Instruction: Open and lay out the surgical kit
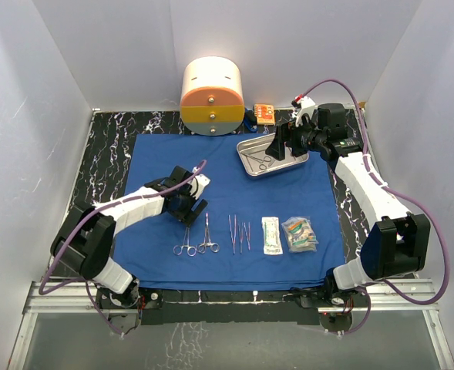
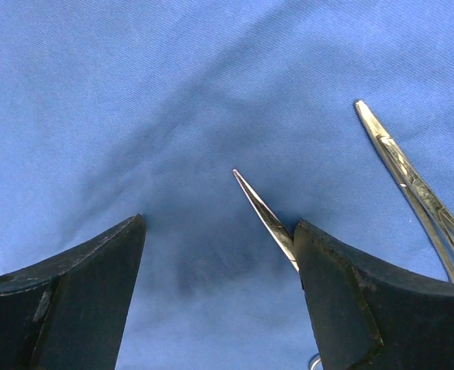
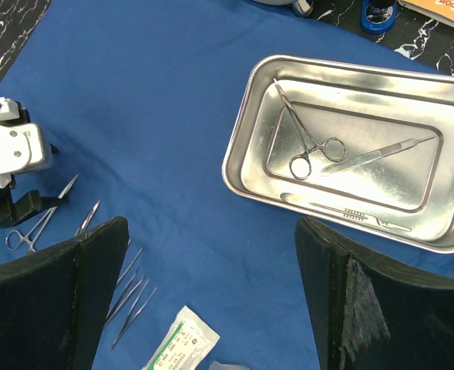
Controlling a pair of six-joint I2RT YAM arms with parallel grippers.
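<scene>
Low over the blue cloth, my left gripper is part open around the tip end of a pair of surgical scissors (image 1: pixel 186 245); the slim tip (image 2: pixel 265 213) lies against the right finger, clear of the left one. To its right rests a hemostat (image 1: pixel 208 243), its jaws showing in the left wrist view. Farther right are several tweezers (image 1: pixel 240 235), a white packet (image 1: pixel 271 236) and a clear bag (image 1: pixel 299 234). My right gripper (image 1: pixel 283 142) hangs open and empty near the metal tray (image 3: pixel 238 146), which holds a clamp (image 3: pixel 307 146), a scalpel handle (image 3: pixel 377 154) and another slim tool (image 3: pixel 350 213).
A rounded drawer box (image 1: pixel 211 92) stands at the back, with an orange box (image 1: pixel 263 114) beside it. Bare blue cloth (image 1: pixel 227 185) spans the middle between the tray and the row of tools.
</scene>
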